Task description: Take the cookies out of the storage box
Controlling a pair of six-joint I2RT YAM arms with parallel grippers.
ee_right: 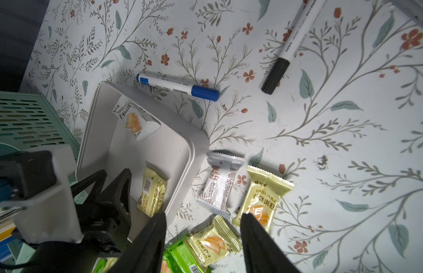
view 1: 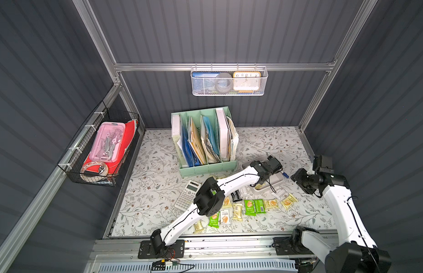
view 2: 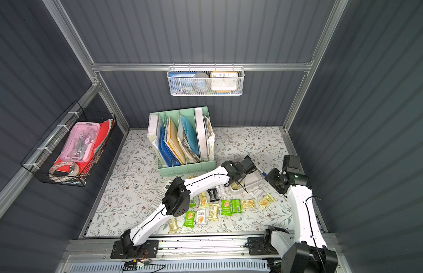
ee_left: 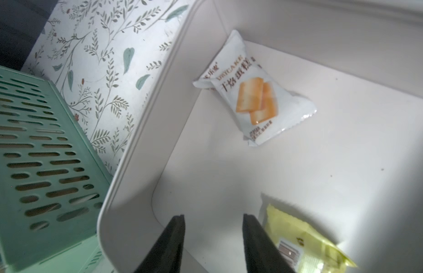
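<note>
The light grey storage box holds a white cake packet in a corner and a yellow packet nearer me. My left gripper is over the box; its two fingertips show apart, and whether anything is between them is unclear. My right gripper hangs right of the box over the table, its fingertips apart above loose packets. Outside the box lie a silver packet, yellow packets and green packets.
A green file organiser stands behind and left of the box. A blue marker and black marker lie beside it. A calculator lies at left. The back right of the table is fairly clear.
</note>
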